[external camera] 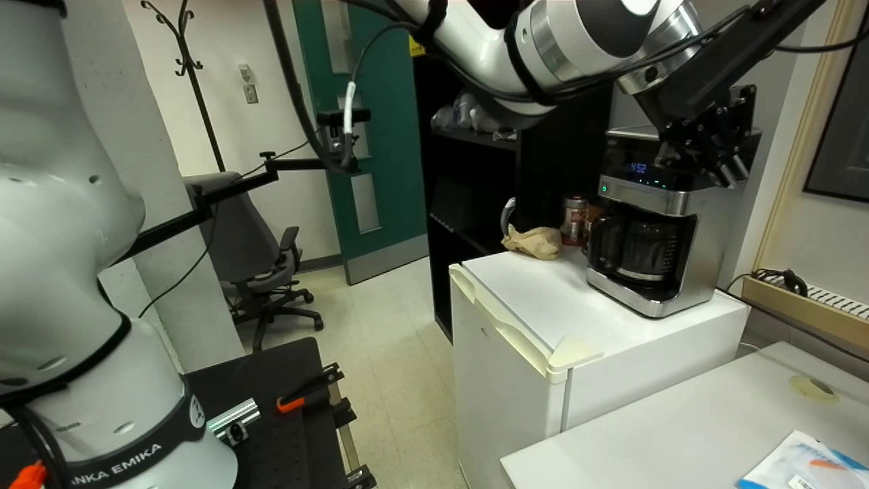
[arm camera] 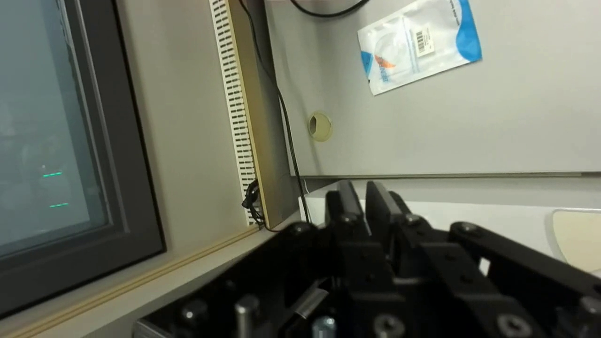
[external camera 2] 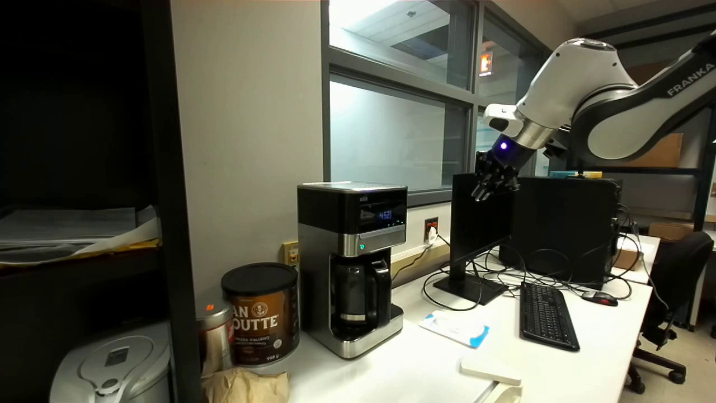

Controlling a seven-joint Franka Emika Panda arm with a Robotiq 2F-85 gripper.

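In exterior view 1, my gripper (external camera: 733,172) appears in front of the upper part of the coffee maker (external camera: 725,236). From exterior view 2 the gripper (external camera 2: 480,193) is seen apart from the machine, up in the air to its right, with the monitor behind it. The wrist view shows the gripper's fingertips (arm camera: 349,197) close together, a narrow gap between them and nothing in it. A glass carafe (external camera 2: 352,295) sits in the coffee maker (external camera 2: 315,268), whose display is lit.
The coffee maker stands on a white fridge (external camera: 521,281), beside a paper bag (external camera: 533,242) and a coffee can (external camera 2: 263,315). A plastic packet (arm camera: 419,45) lies on the desk (arm camera: 507,124). A window (arm camera: 50,124) and wall border the left side.
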